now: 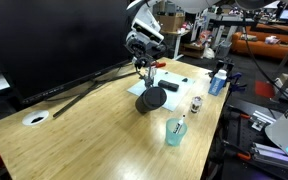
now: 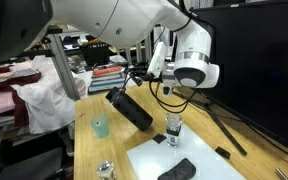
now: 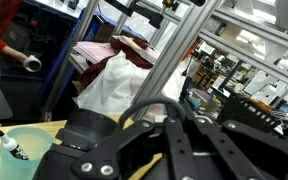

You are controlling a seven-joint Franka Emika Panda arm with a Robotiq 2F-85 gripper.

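Observation:
A black cylindrical container (image 2: 131,110) leans well over above the wooden table, one end raised toward the teal cup side. My gripper (image 2: 155,90) is shut on it, gripping near its other side. In exterior view 1 the same container (image 1: 152,99) shows a round dark end facing the camera. The wrist view has the dark container (image 3: 72,150) beside the gripper's black parts; the fingertips are hidden there. A teal cup (image 1: 175,131) with a white marker in it stands apart, nearer the front edge.
A clear bottle (image 2: 173,130) stands close beside the container. A black case (image 2: 177,170) lies on white paper (image 2: 206,163). A small glass jar (image 1: 196,104) and a blue bottle (image 1: 218,82) stand to the right. The table's left half is mostly clear.

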